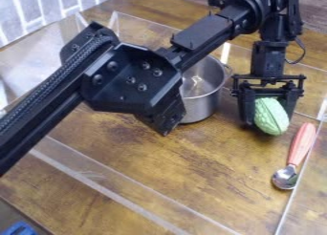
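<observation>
The black gripper (pixel 269 97) points down at the right of the camera view, around a light green ribbed oval object (pixel 271 116) like a toy cabbage, which is low at the wooden table. Its fingers are at either side of the green object; whether they press on it is hard to tell. A steel pot (pixel 205 98) stands left of the gripper, partly hidden behind the arm. A scoop (pixel 299 148) with a pink handle and steel head lies in front of the gripper to the right.
Clear acrylic walls or strips border the wooden surface (pixel 153 181). The table's front middle is bare. A small blue item (pixel 18 230) sits at the bottom left corner, and a white slatted panel (pixel 38 19) is at the back left.
</observation>
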